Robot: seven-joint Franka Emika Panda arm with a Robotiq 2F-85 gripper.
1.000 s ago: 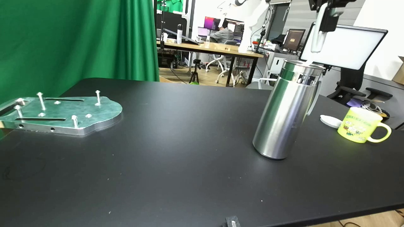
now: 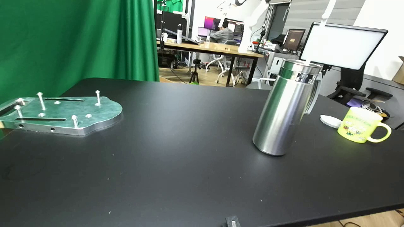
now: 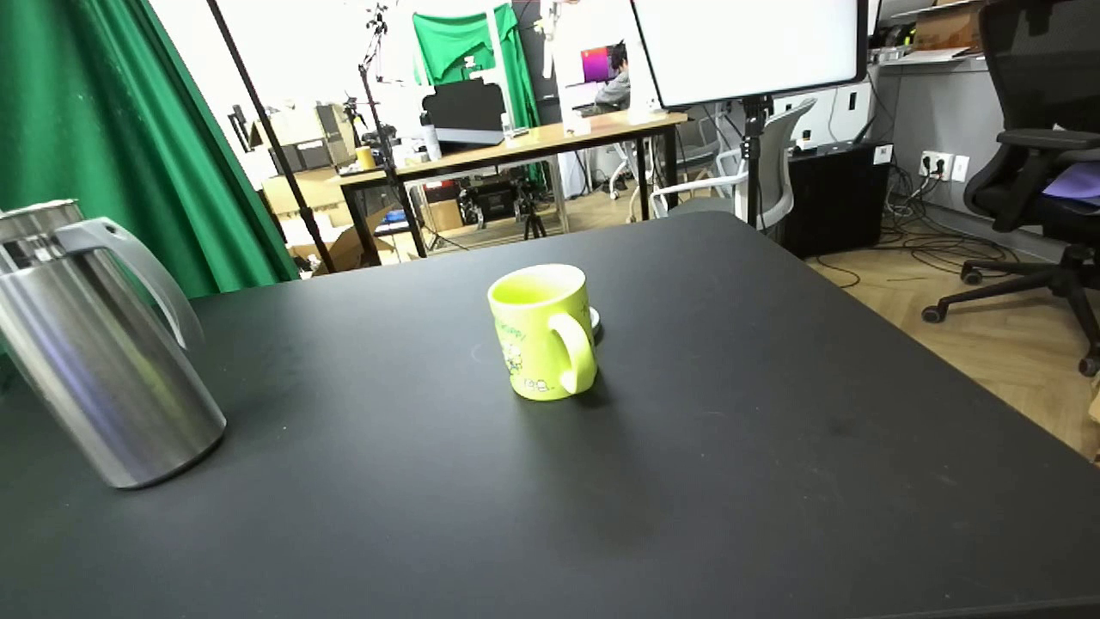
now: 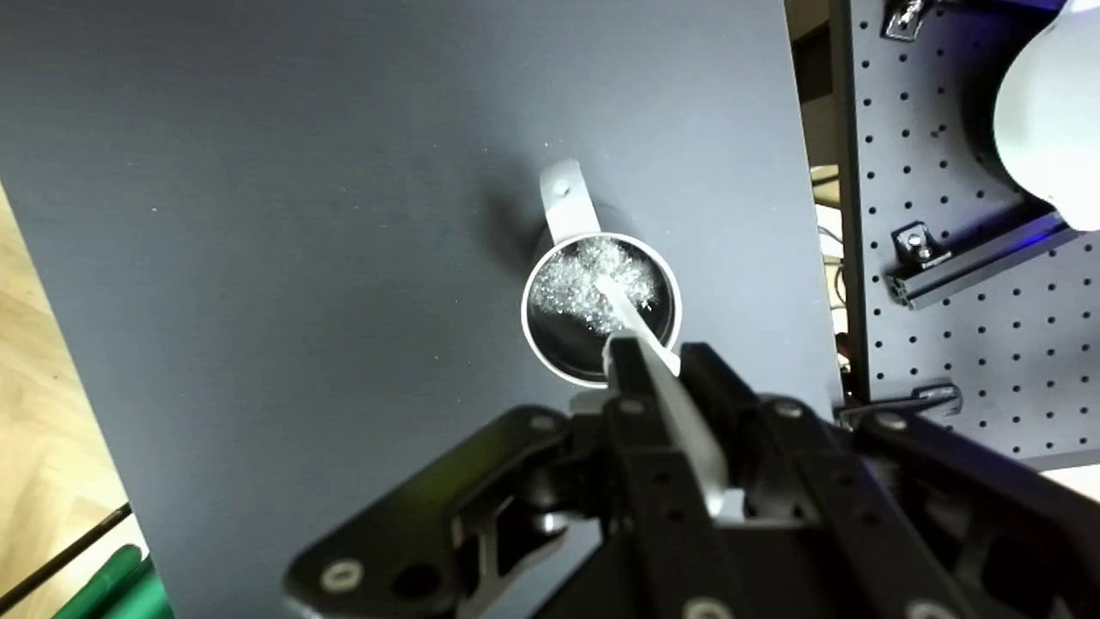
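Note:
A tall brushed-steel pitcher (image 2: pixel 284 109) stands on the black table, its pale handle (image 3: pixel 155 278) turned to one side. In the wrist view I look down on its open mouth, past the round rim (image 4: pixel 527 309), to the speckled, bristly head of a white brush inside. My gripper is above the pitcher, shut on the long white brush (image 4: pixel 693 428). The brush's bristly end (image 4: pixel 631 315) points down into the pitcher's mouth; I cannot tell how deep it reaches. In exterior view 1 the white brush (image 2: pixel 328 13) shows above the pitcher, while the gripper is out of frame.
A yellow-green mug (image 3: pixel 541 335) stands to the pitcher's right, with a white round lid-like piece (image 2: pixel 330 121) lying beside it. A metal plate with upright bolts (image 2: pixel 64 113) lies at the far left. The middle of the table (image 2: pixel 181 151) is clear.
My gripper has risen out of exterior view 1, lifting the white brush upward. The pitcher's base has shifted very slightly away from the camera. The mug has stayed put.

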